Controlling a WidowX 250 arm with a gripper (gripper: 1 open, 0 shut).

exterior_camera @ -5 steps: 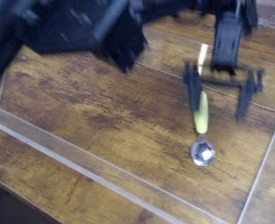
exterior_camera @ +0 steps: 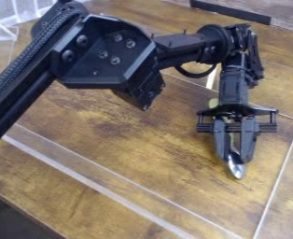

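My black gripper (exterior_camera: 235,149) points down at the wooden table (exterior_camera: 99,187) on the right side of the view, low over a spoon whose shiny metal bowl (exterior_camera: 236,169) peeks out at the fingertips. The spoon's pale green handle is mostly hidden behind the gripper and wrist. The fingers are close together around the spoon; whether they grip it I cannot tell.
Clear tape strips mark lines across the table. A white rack (exterior_camera: 0,21) stands at the top left. A dark strip lies along the back edge. The middle and left of the table are clear.
The arm has come down over the spoon, and the gripper's fingers have drawn closer together over it, covering most of the handle.
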